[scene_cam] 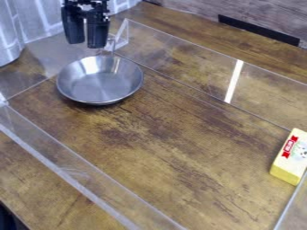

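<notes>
My black gripper (85, 32) hangs at the upper left, open, its two dark fingers above the back of a shiny steel bowl (100, 81). Nothing shows between the fingers. The bowl rests upright on the wooden surface. At the right edge lies a yellow box (288, 157) with a red label, well away from the gripper.
Clear plastic panels run along the left and right sides of the wooden table (180, 144). A white-and-grey patterned curtain hangs at the top left edge. A dark strip lies at the back right. The middle of the table is clear.
</notes>
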